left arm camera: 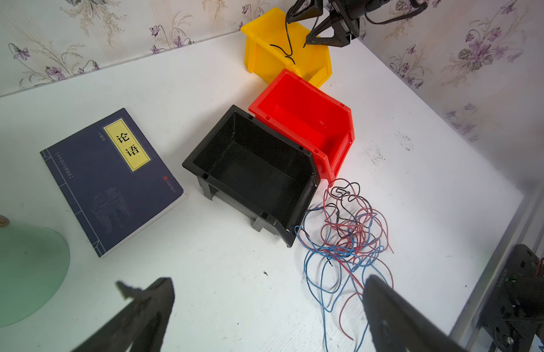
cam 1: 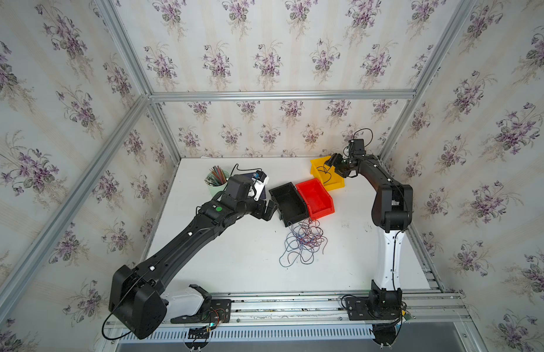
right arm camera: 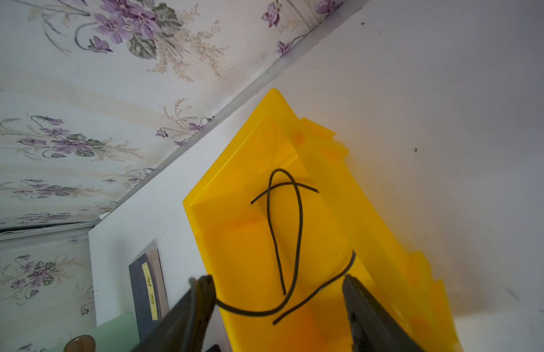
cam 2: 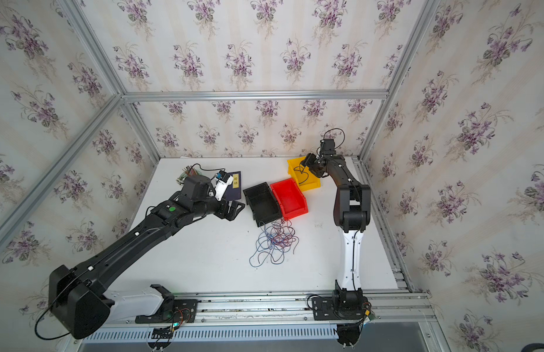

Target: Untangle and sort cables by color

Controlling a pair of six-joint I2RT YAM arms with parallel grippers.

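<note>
My right gripper (cam 1: 336,161) stands open over the yellow bin (right arm camera: 319,223) at the back right. Black cables (right arm camera: 298,246) lie in that bin; one curves up toward the left finger in the right wrist view, and whether it touches is unclear. My left gripper is open with nothing between its fingers, left of the empty black bin (left arm camera: 254,173). Right of that is the empty red bin (left arm camera: 301,111). A tangle of red, blue and black cables (left arm camera: 345,252) lies on the table in front of these bins.
A dark blue book (left arm camera: 101,182) and a pale green container (left arm camera: 25,270) with items in it stand at the left. The front left and right side of the table are largely clear.
</note>
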